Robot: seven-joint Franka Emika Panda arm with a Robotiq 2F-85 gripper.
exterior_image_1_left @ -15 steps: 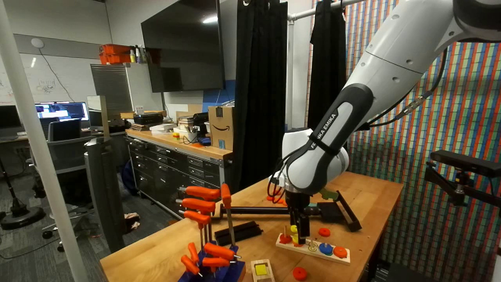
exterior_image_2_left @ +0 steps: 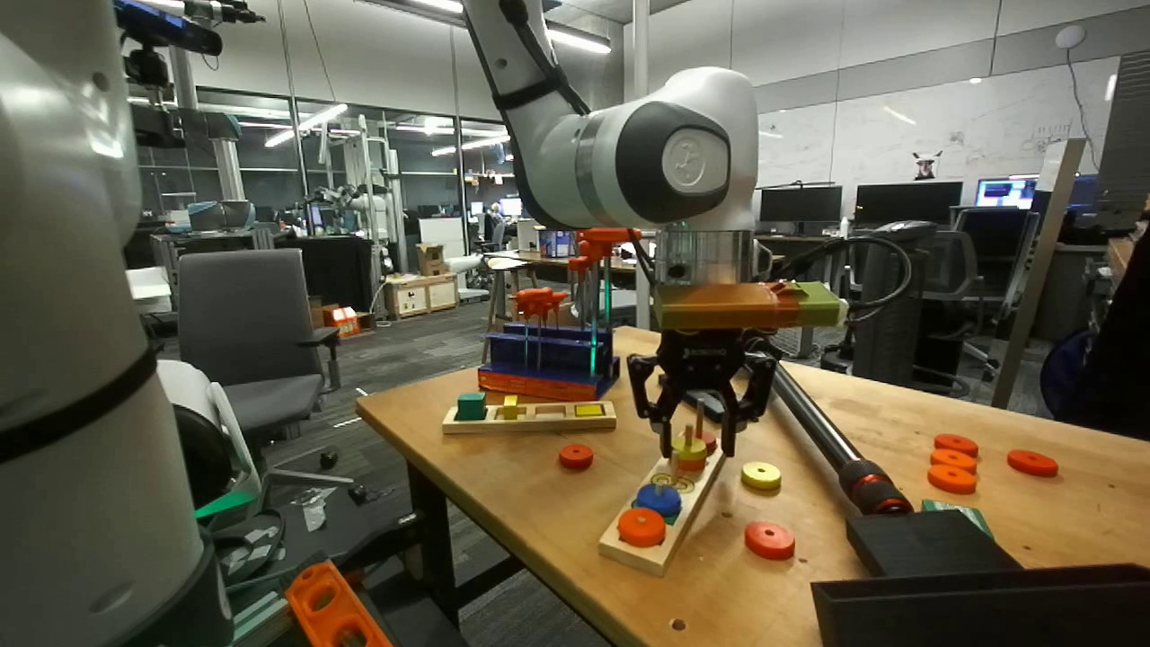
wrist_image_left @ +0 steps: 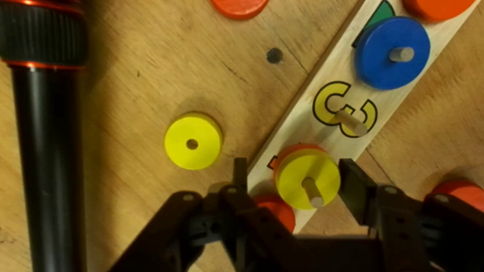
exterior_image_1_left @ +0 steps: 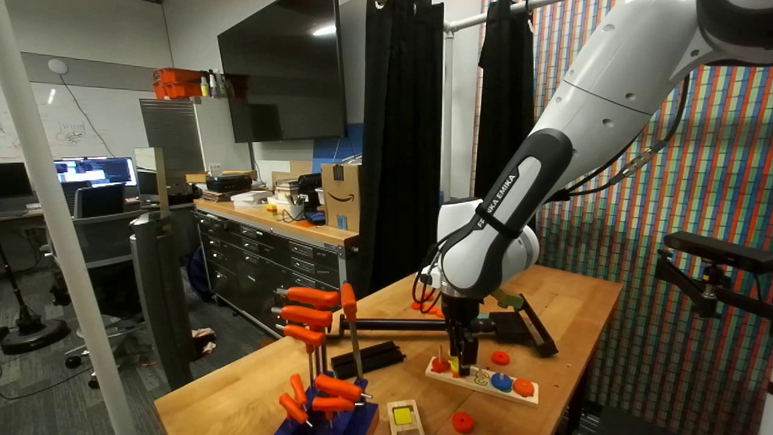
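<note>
My gripper is partly open, its fingers on either side of a yellow disc (wrist_image_left: 295,174) with a gap on the left side. That disc sits on an orange disc, and a peg pokes up through it. They rest on the wooden peg board (wrist_image_left: 333,97). A blue disc (wrist_image_left: 390,68) and an orange disc (wrist_image_left: 438,5) sit farther along the board, and a red disc (wrist_image_left: 277,210) is at the other end. Beside the blue disc, the peg at the yellow 3 is bare. A loose yellow disc (wrist_image_left: 193,141) lies flat to the left of the board.
Loose red discs (exterior_image_2_left: 770,540) lie on the table, with several more (exterior_image_2_left: 955,457) at the right. A black tube (wrist_image_left: 47,167) lies left of the loose yellow disc. A shape board (exterior_image_2_left: 528,417) and a tool stand (exterior_image_2_left: 547,361) with orange-handled tools are at the table's far side.
One finger has shifted in the exterior view, covering the loose yellow disc that showed before. The peg board has moved very slightly left. The arm is almost in the same place.
</note>
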